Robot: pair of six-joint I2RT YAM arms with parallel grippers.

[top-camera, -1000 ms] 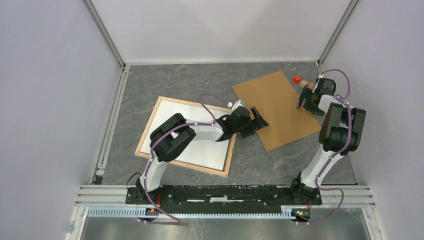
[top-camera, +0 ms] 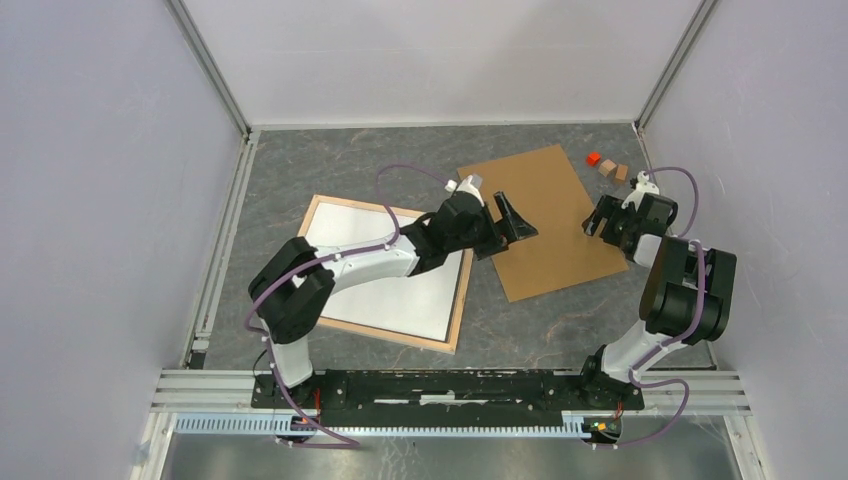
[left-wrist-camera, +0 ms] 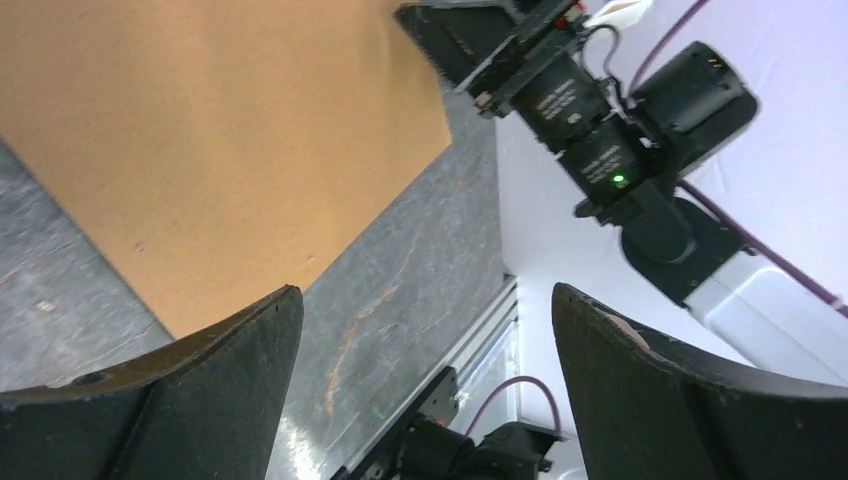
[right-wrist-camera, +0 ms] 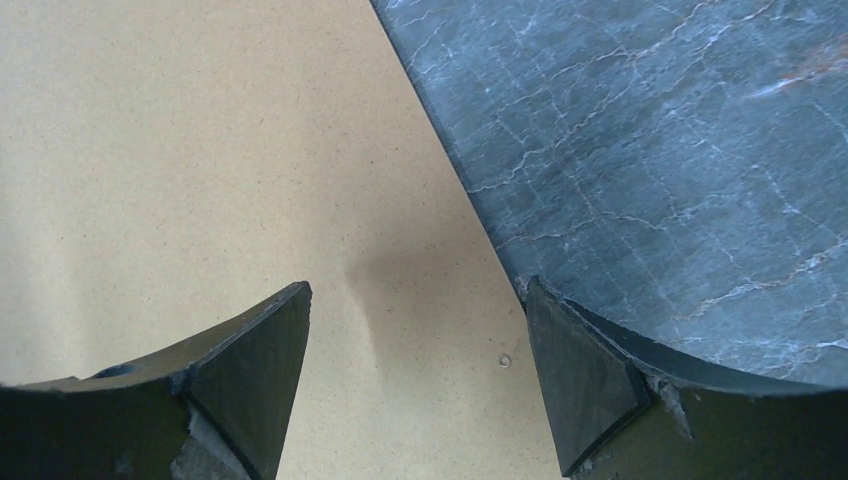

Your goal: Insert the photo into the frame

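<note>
A plain brown board (top-camera: 552, 215), which may be the photo's back, lies flat and tilted right of the middle. Beside it on the left is the wooden-edged frame (top-camera: 455, 318) with a white inner sheet (top-camera: 385, 305), partly covered by my left arm. Over the board's left edge my left gripper (top-camera: 518, 232) is open and raised, with nothing between its fingers. My right gripper (top-camera: 598, 226) is open at the board's right edge. In the right wrist view, that edge runs to the right finger (right-wrist-camera: 580, 370); whether they touch I cannot tell.
A red block (top-camera: 594, 158) and two wooden blocks (top-camera: 608, 168) sit beyond the board's far right corner. White walls close off the back and both sides. Grey table (top-camera: 320, 160) is bare at the far left.
The brown board has slid left, toward the frame. My right gripper has moved left and nearer the front. The left arm has drawn back leftward, its gripper shifting slightly left and appearing higher.
</note>
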